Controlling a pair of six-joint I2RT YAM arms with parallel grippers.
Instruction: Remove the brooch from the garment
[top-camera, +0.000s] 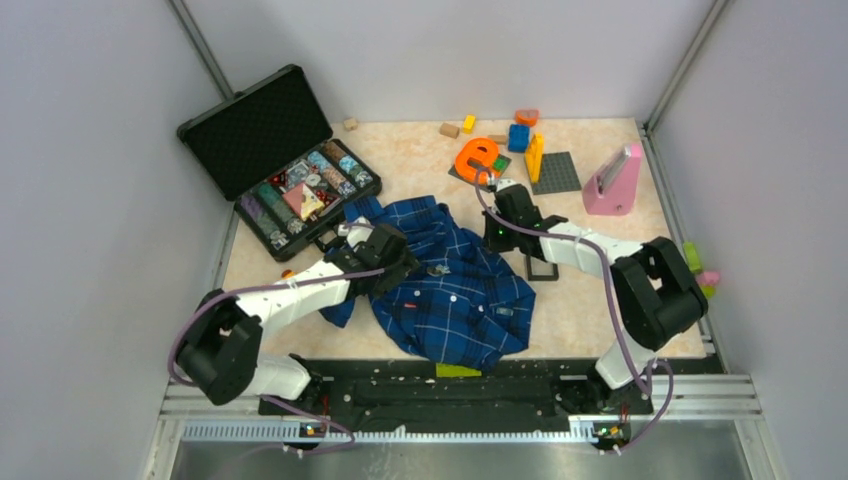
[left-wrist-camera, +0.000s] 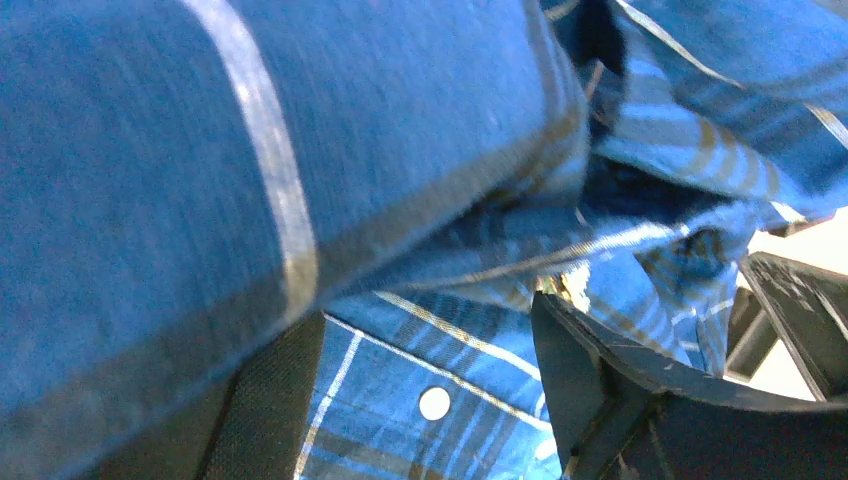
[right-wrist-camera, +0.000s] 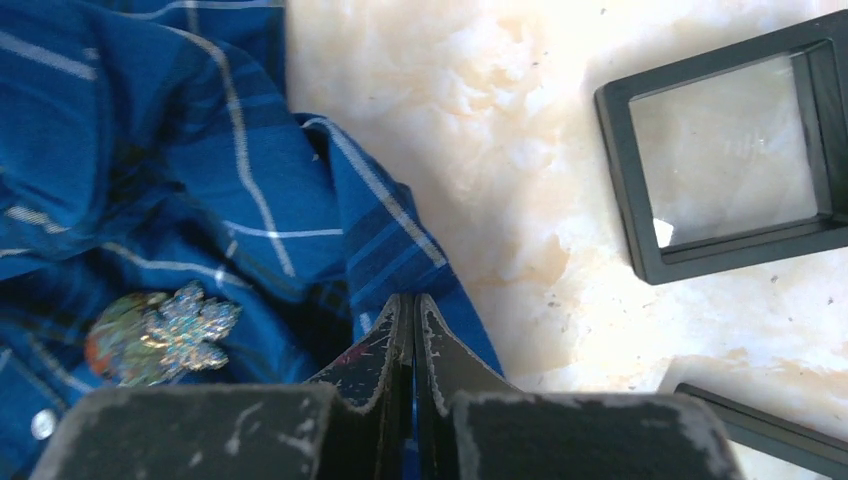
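The garment (top-camera: 450, 310) is a blue plaid shirt spread rumpled over the table. In the right wrist view, the brooch (right-wrist-camera: 190, 328) is a glittering flower-like piece on the cloth, left of my right gripper. That gripper is shut, its tips over the fabric near the shirt's edge; I cannot tell whether any cloth is pinched. My left gripper is part open low over the shirt, a big raised fold (left-wrist-camera: 400, 130) covering part of its left finger. A sparkling bit of the brooch (left-wrist-camera: 570, 285) shows close by its right fingertip.
Right of the shirt lies a black frame (right-wrist-camera: 640, 190) on the table. An open case (top-camera: 350, 205) of chips stands at the back left. Toys, including an orange ring (top-camera: 463, 160), are at the back. The table's right front is clear.
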